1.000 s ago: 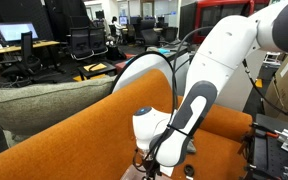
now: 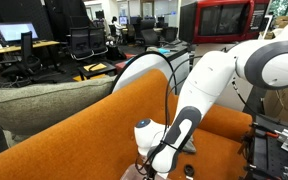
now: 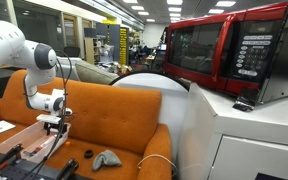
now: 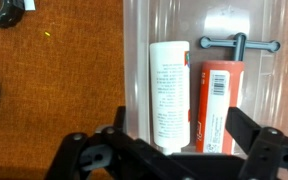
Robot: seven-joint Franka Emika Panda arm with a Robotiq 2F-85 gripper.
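In the wrist view, my gripper stands open above a clear plastic bin (image 4: 136,60), with one finger (image 4: 106,150) on each side of the view. Between and beyond the fingertips lies a white tube (image 4: 170,90) with printed text. Beside it is a red item (image 4: 219,105) with a white barcode label. A grey T-shaped tool (image 4: 240,44) lies at the far end of the bin, partly hidden by the red item. Nothing is held. Exterior view 2 shows the gripper (image 3: 52,125) low over the bin (image 3: 24,138).
An orange couch (image 3: 114,110) backs the work area. On its seat lie a grey cloth (image 3: 106,160) and a dark round object (image 3: 88,154). To the right stands a white cabinet (image 3: 209,120) with a red microwave (image 3: 199,48) on top. Part of the seat is clear.
The arm has come down, its forearm dropping and reaching lower. My gripper sits a little nearer the bin than before. The couch and the things on it look unmoved.
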